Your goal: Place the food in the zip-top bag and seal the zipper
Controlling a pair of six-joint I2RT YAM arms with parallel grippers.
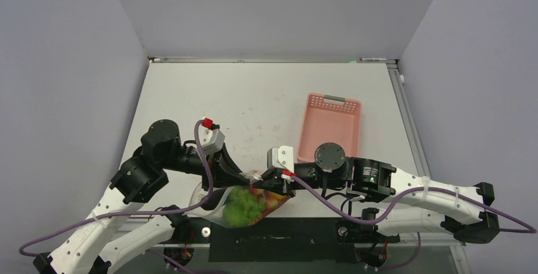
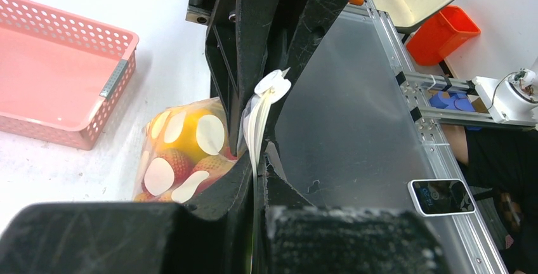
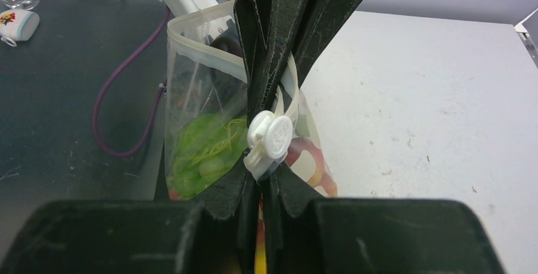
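Observation:
In the top view the clear zip bag point(image 1: 223, 214) bulges with food at the table's front edge. Green lettuce point(image 1: 242, 207) and red and yellow pieces point(image 1: 274, 199) show through it; the left wrist view shows a yellow piece point(image 2: 185, 136) too. My left gripper point(image 1: 246, 179) is shut on the bag's rim, the pale strip point(image 2: 255, 125) running between its fingers. Close beside it, my right gripper point(image 1: 259, 182) is shut on the white zipper slider point(image 3: 278, 137). To the left of the fingers in the right wrist view, the bag mouth point(image 3: 202, 44) gapes in a loop.
A pink basket point(image 1: 329, 131), empty inside, stands at the right of the white table. The table's back and middle point(image 1: 235, 103) are clear. The front edge and a dark panel point(image 1: 273, 242) lie just below the bag.

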